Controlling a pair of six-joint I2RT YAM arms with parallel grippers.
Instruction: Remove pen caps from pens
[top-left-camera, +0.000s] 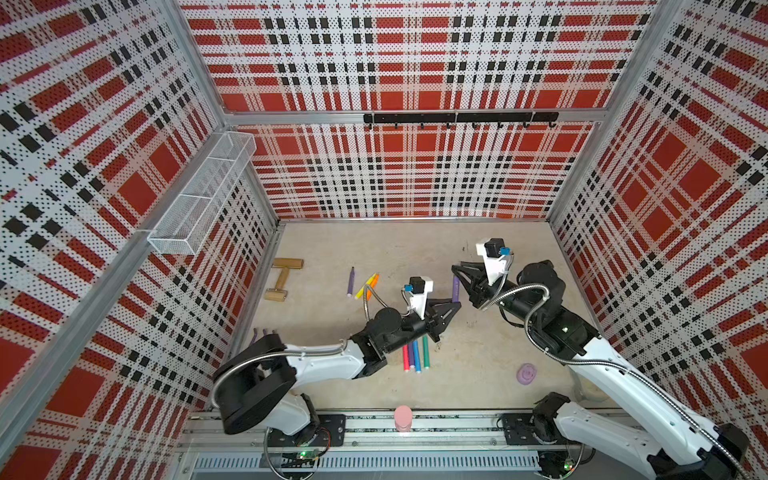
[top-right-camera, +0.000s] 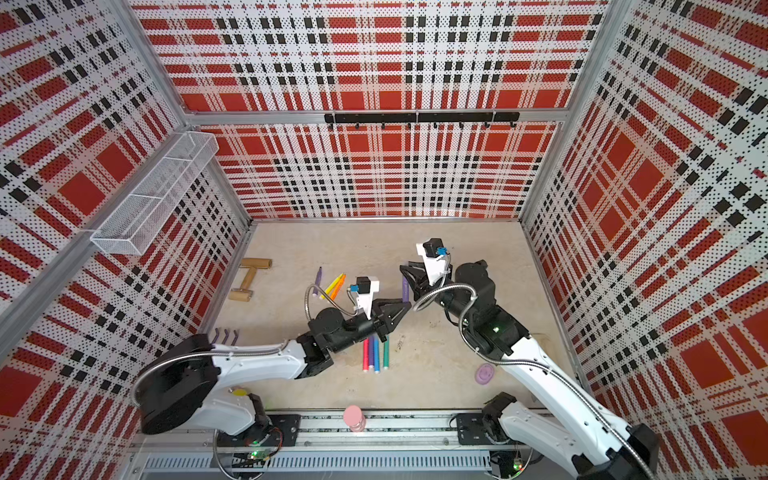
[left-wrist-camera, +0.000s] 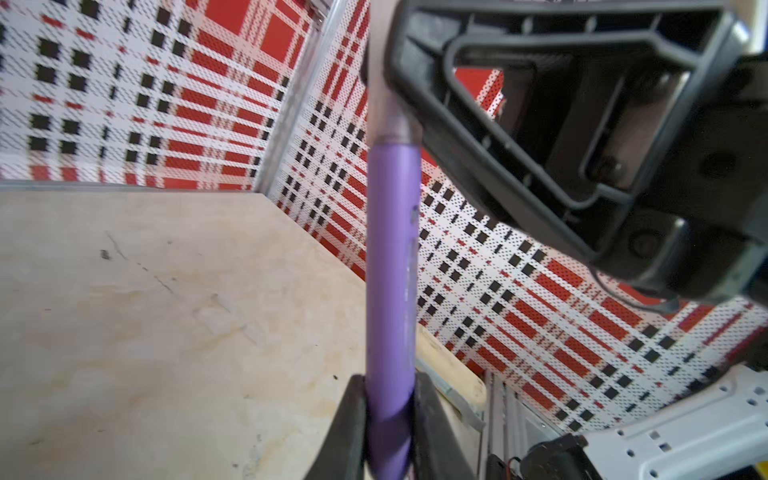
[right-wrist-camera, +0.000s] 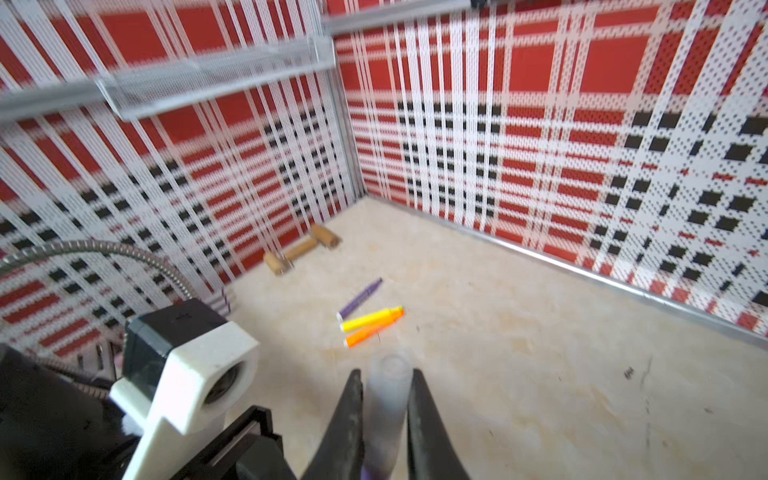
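A purple pen (left-wrist-camera: 392, 264) stands nearly upright between my two grippers. My left gripper is shut on its purple lower part. Above, a pale, whitish section of the pen (right-wrist-camera: 388, 408) sits between the fingers of my right gripper, which is shut on it. The purple length and the pale section meet in one line at a greyish band, with no gap showing. Another purple pen (top-left-camera: 351, 280), a yellow pen (right-wrist-camera: 372, 319) and an orange pen (right-wrist-camera: 373, 329) lie on the table. Red (top-right-camera: 365, 354), blue (top-right-camera: 377, 356) and green (top-right-camera: 386, 354) pens lie in a row near my left gripper, partly hidden by it.
A wooden piece (top-left-camera: 282, 278) lies at the far left of the table, and a round purple thing (top-left-camera: 525, 373) at the front right. A white wire basket (top-left-camera: 200, 196) hangs on the left wall. The back right table is clear.
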